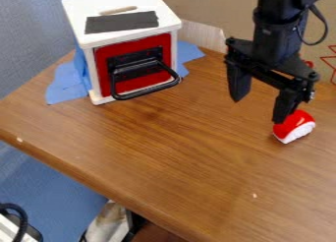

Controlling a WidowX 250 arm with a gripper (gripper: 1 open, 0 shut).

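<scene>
My black gripper [261,90] hangs above the right side of the wooden table, open, its two fingers spread wide with nothing seen between them. Below and behind its right finger lies a red and white object [294,126] on the table. A white toy oven [124,15] with a red front and black door handle stands at the back left on blue cloth [69,82].
The middle and front of the wooden table [157,167] are clear. A cardboard backdrop and a clear plastic piece stand behind. The table's left edge drops to a blue floor, with cables and items at lower left.
</scene>
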